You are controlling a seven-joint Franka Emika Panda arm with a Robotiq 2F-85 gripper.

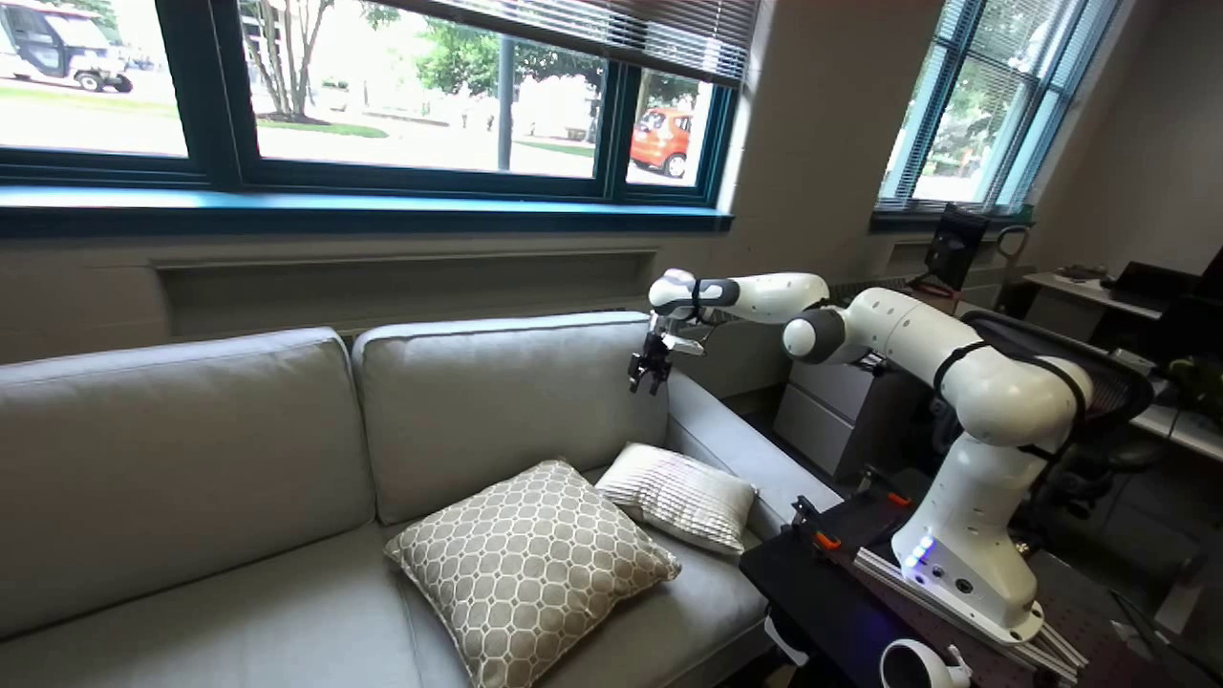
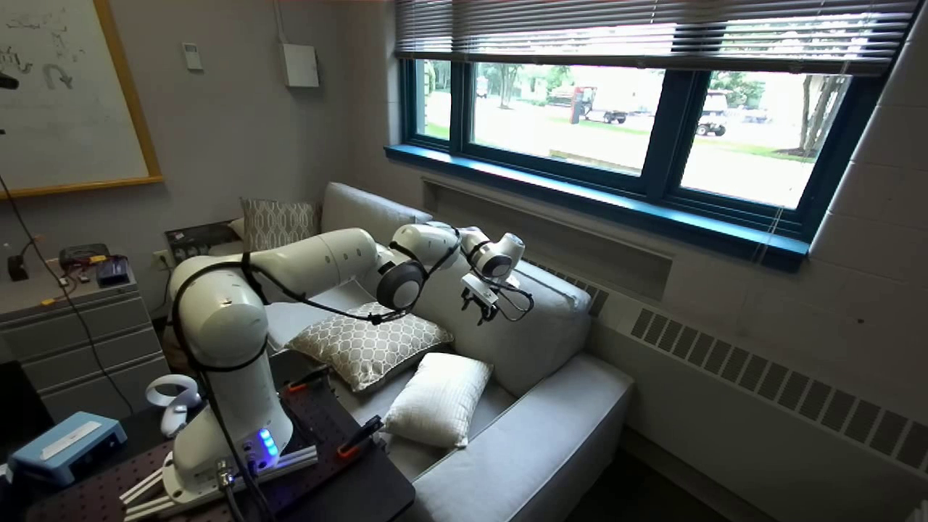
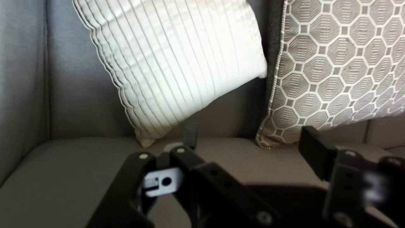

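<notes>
My gripper (image 1: 645, 383) hangs in the air in front of the sofa's right back cushion, pointing down. In the wrist view its black fingers (image 3: 318, 152) stand well apart, and nothing is between them. A small white ribbed pillow (image 3: 178, 57) lies on the seat below, apart from the gripper, in the corner by the armrest. Beside it, a larger beige pillow with a white geometric pattern (image 1: 533, 568) lies on the seat. Exterior view 2 shows both the white pillow (image 2: 441, 399) and the patterned pillow (image 2: 370, 344) clear of the gripper (image 2: 480, 312).
The grey sofa's armrest (image 1: 751, 453) lies at the side end of the seat, and the robot's dark table (image 2: 374, 483) stands at the seat's front. Another patterned cushion (image 2: 278, 225) stands at the sofa's far end. Blue-framed windows are behind the sofa back. The left part of the seat (image 1: 252, 619) is bare.
</notes>
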